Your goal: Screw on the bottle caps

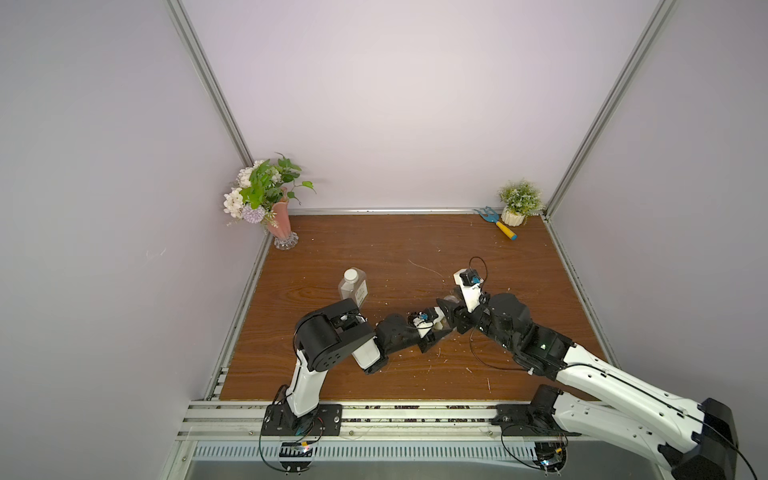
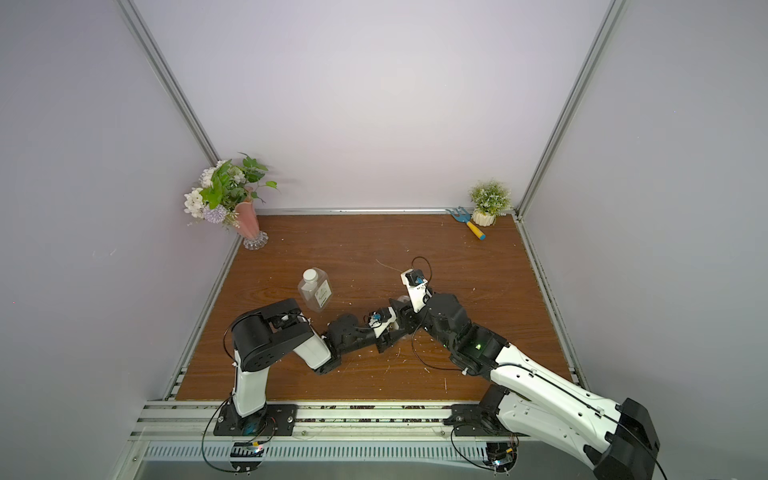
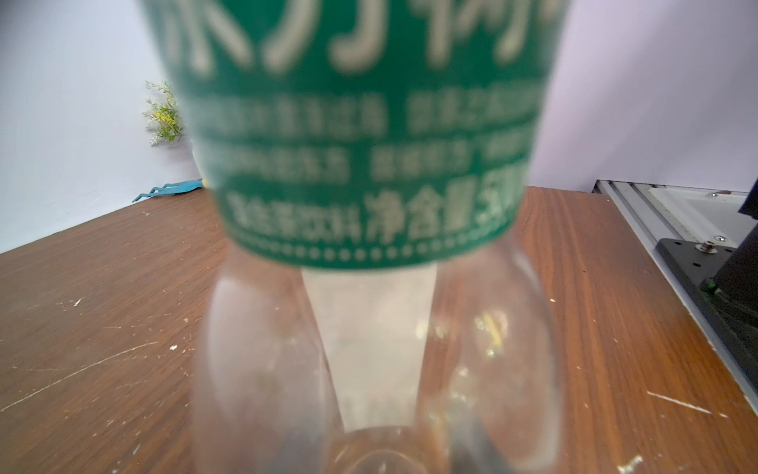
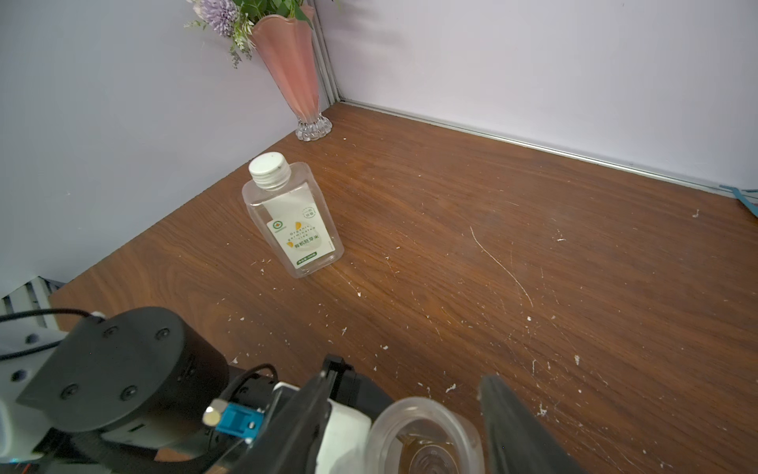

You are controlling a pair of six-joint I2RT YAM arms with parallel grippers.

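Note:
A clear bottle with green label (image 3: pixel 371 197) fills the left wrist view, upright, very close to my left gripper (image 1: pixel 438 332); that gripper's fingers are not visible there, so its grip cannot be made out. My right gripper is over the bottle's round top (image 4: pixel 422 407), its blurred fingers apart on either side; I cannot make out a cap between them. A second bottle (image 4: pixel 292 225), clear and square with a white cap (image 4: pixel 270 170), stands upright at the left of the table, behind the left arm.
A vase of flowers (image 1: pixel 280 220) stands at the back left. A potted plant (image 1: pixel 520 200) and a small yellow-handled fork (image 1: pixel 504 229) are at the back right. The middle back of the wooden table (image 1: pixel 392 240) is clear.

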